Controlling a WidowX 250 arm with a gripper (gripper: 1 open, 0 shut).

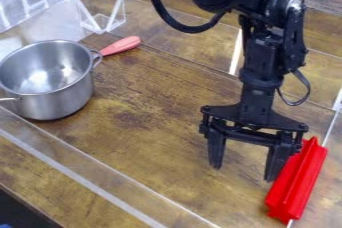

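Note:
My black gripper (246,154) hangs low over the wooden surface at the right of the camera view, its two fingers spread apart with bare wood showing between them. Just to the right of the right finger lies a long red object (297,186), angled toward the bottom edge; whether the finger touches it I cannot tell.
A steel pot (47,97) stands on the left, with a pink-red handled utensil (118,46) behind it and a clear plastic item (67,20) at the back left. The middle and front left of the wooden surface (134,157) are bare.

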